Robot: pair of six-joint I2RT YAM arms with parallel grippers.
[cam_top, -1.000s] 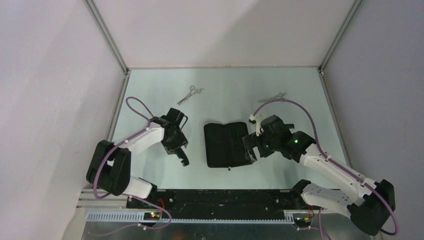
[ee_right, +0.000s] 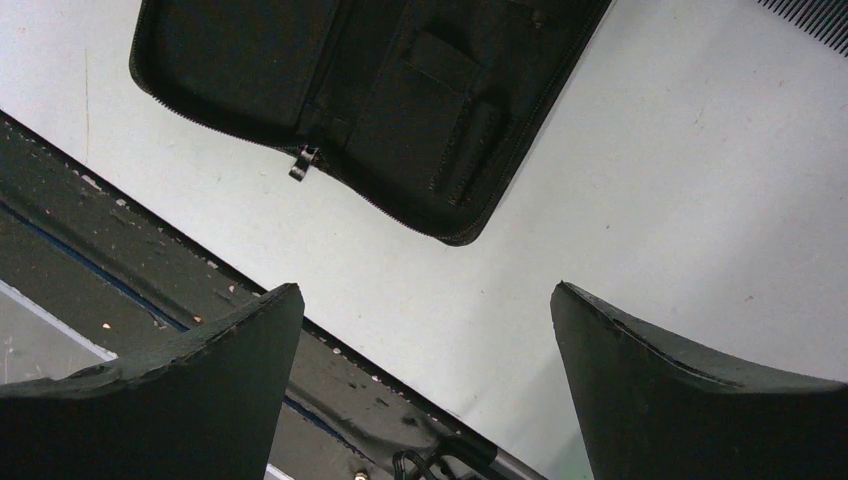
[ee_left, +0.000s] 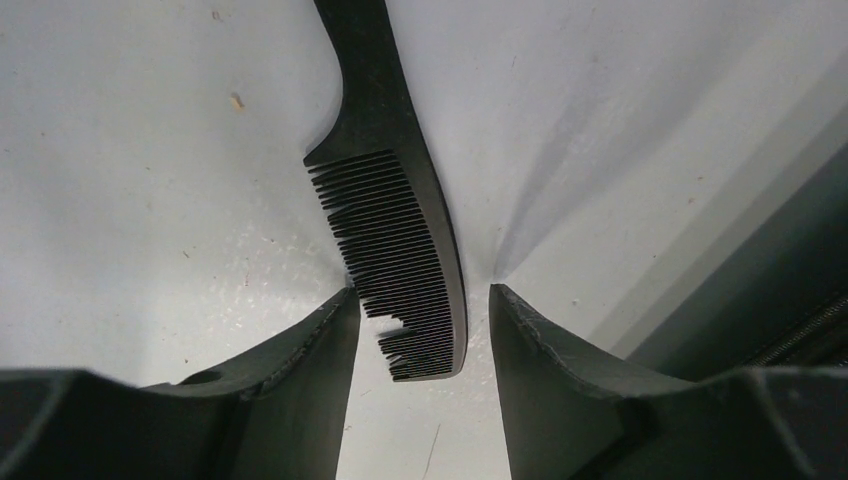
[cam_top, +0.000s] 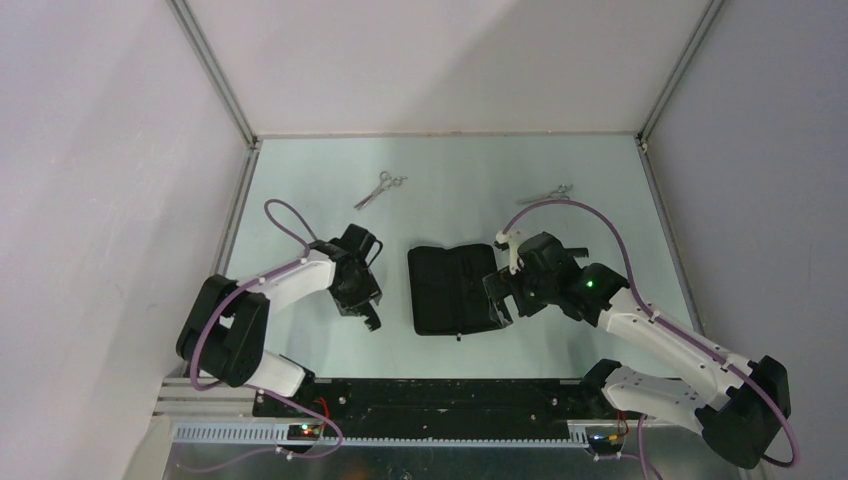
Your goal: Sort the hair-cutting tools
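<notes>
A black comb [ee_left: 400, 230] lies on the white table at the left, with a few teeth broken near its end. My left gripper hangs part open over it, fingertips on either side of the toothed end. The open black zip case [cam_top: 440, 290] lies in the middle. My right gripper stands open over the table by the case, nothing between its fingers; a second comb [ee_right: 805, 20] shows at the corner of the right wrist view. Two pairs of silver scissors [cam_top: 380, 188] [cam_top: 545, 194] lie at the back left and back right.
The back middle of the table [cam_top: 460, 190] is clear between the scissors. A dark rail [cam_top: 440, 400] runs along the front edge. Walls enclose the sides and back.
My left arm has shifted slightly to the right over the comb in the top view. The right arm and the objects look unchanged.
</notes>
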